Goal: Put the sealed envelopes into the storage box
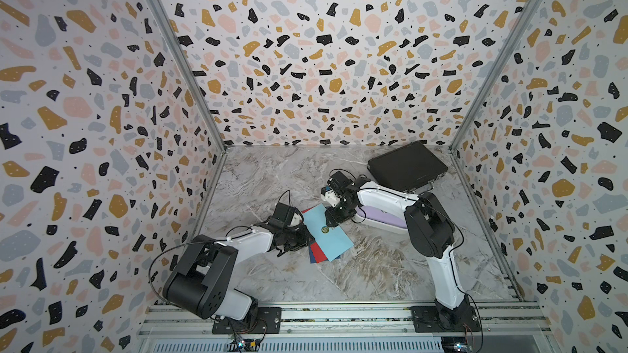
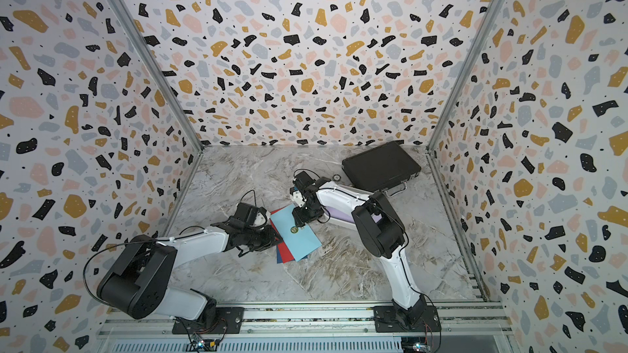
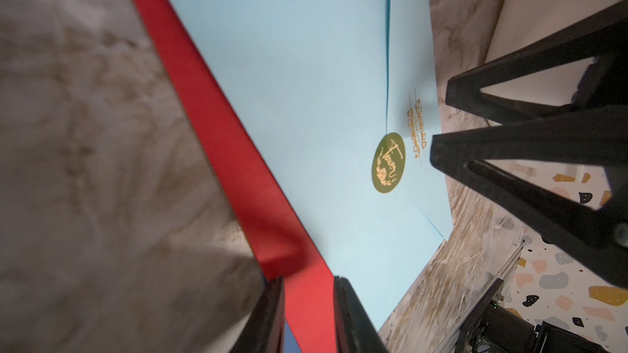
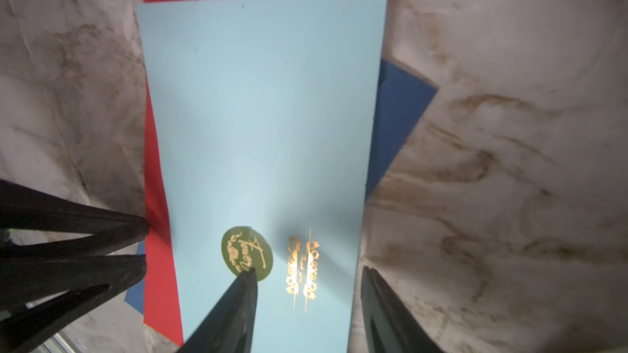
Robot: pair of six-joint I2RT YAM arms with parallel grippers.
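A stack of envelopes lies flat on the marble table: a light-blue envelope with a dark oval seal on top, a red envelope offset beneath it, and a dark-blue envelope lowest. At the stack's left edge my left gripper is shut on the envelopes; how many layers it pinches cannot be told. Over the opposite edge of the light-blue envelope, my right gripper is open, its fingers straddling that envelope's printed end. The white storage box, lavender inside, is partly covered by my right arm.
A closed black case stands behind the box at the back right. My right forearm crosses over the box. The marble table is bare at the back left and at the front right.
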